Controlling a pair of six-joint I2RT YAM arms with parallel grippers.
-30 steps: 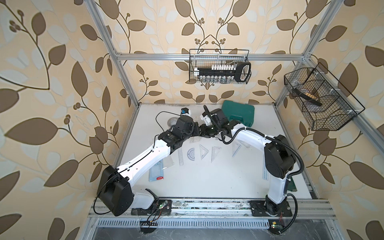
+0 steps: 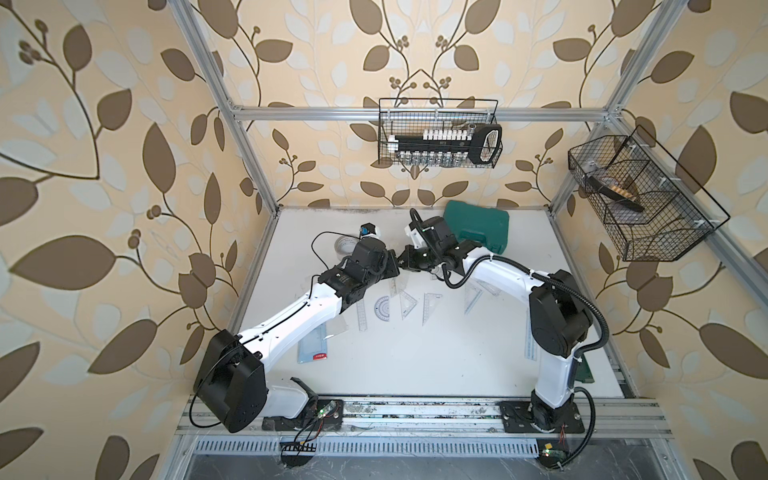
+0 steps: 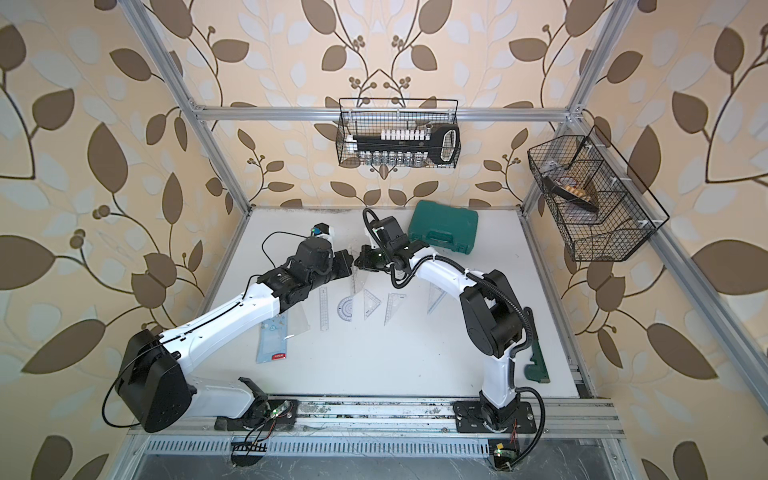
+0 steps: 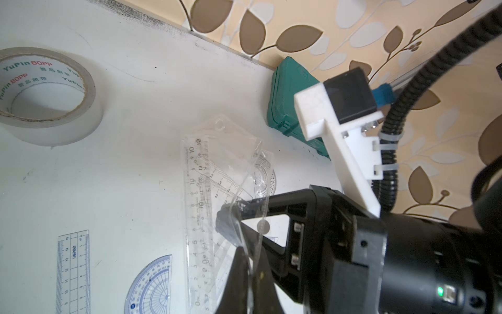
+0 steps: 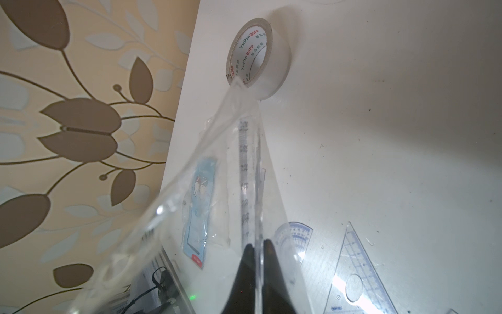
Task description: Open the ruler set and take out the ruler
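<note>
A clear plastic pouch with a ruler and a small protractor inside hangs between my two grippers above the table. My left gripper is shut on the film near its edge. Facing it from the other side, my right gripper is also shut on the film, which spreads up from its fingertips. In the left wrist view the two film layers stand slightly apart near the fingers. The top left view shows the left gripper and the right gripper almost touching.
Loose on the table lie a short ruler, a protractor and a set square. A tape roll stands behind, and a green case at the back right. The table's front middle is clear.
My left gripper has come slightly down and toward the front from a second ago. More of the pouch shows below the grippers. The right arm has barely moved.
</note>
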